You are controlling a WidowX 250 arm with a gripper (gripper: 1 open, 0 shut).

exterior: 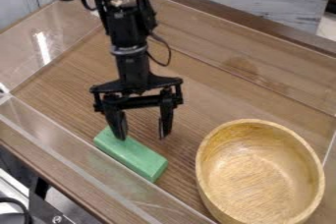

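Note:
My black gripper (140, 122) hangs in the middle left of the camera view, open, its two fingers apart and pointing down over the rear end of a green block (137, 160). The block lies flat on the wooden surface near the front edge, angled from upper left to lower right. I cannot tell whether the left finger touches it. To the right of the block stands a large tan bowl (260, 174), empty.
The wooden table (237, 61) is otherwise clear behind and to the right of the arm. A pale strip runs along the left and front, and a grey marbled wall stands at the back.

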